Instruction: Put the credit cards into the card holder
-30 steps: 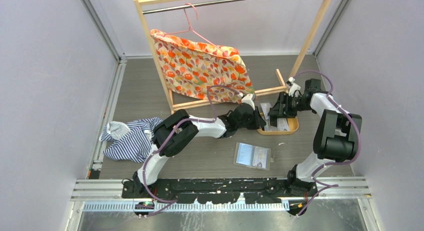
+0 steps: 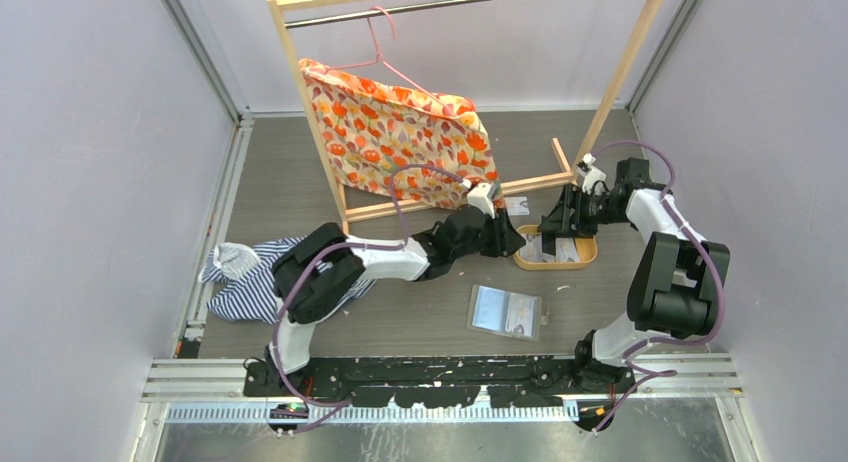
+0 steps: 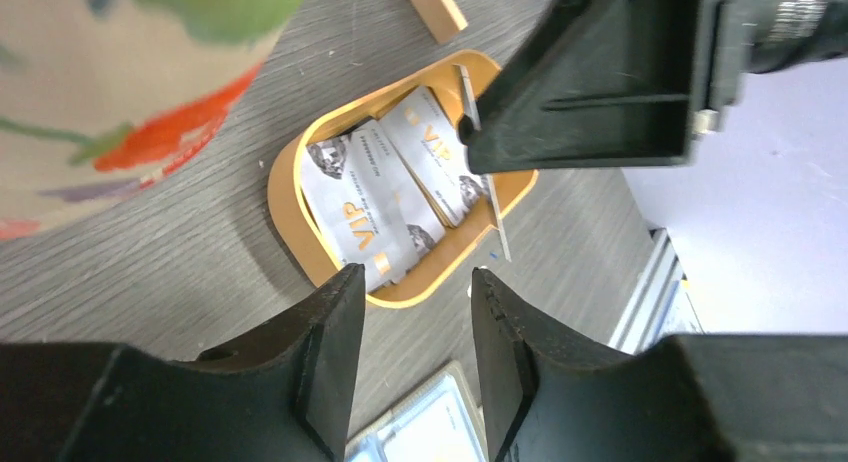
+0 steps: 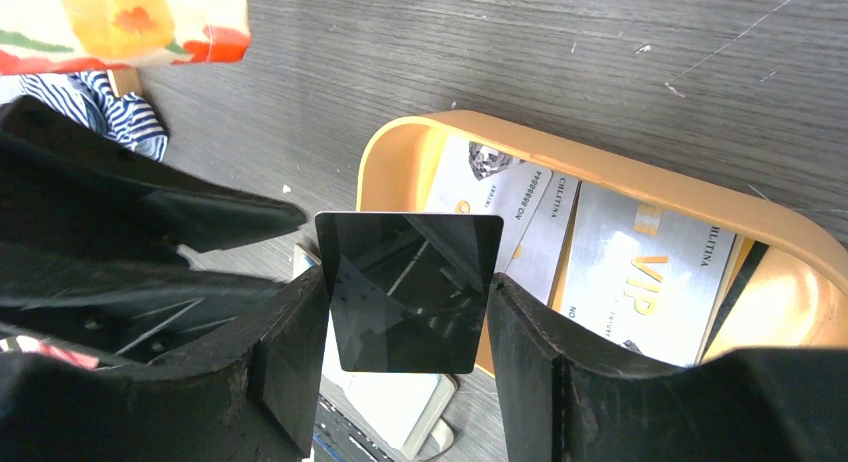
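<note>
In the right wrist view, a glossy black card (image 4: 415, 312) is held by its edges between the fingers of my right gripper, above the tan tray (image 4: 640, 172). Seen from the left wrist, this card (image 3: 500, 217) is nearly edge-on. Several silver-white VIP cards (image 3: 365, 207) lie overlapping inside the tray (image 3: 290, 197). Just left of the tray, my left gripper stands open, its fingers apart with nothing between. A clear card holder (image 2: 505, 312) with a blue-white pocket and a card showing lies flat on the table in front of the tray.
A single card (image 2: 517, 205) lies behind the tray near the wooden rack (image 2: 540, 182). Orange floral cloth (image 2: 400, 142) hangs close behind the left gripper. Striped cloth (image 2: 240, 292) lies at the left. The table around the holder is clear.
A pale card by the left gripper a second ago no longer stands up there; cards lie in the tray. The left arm has drawn back leftward. The right gripper shifted slightly, still with the black card.
</note>
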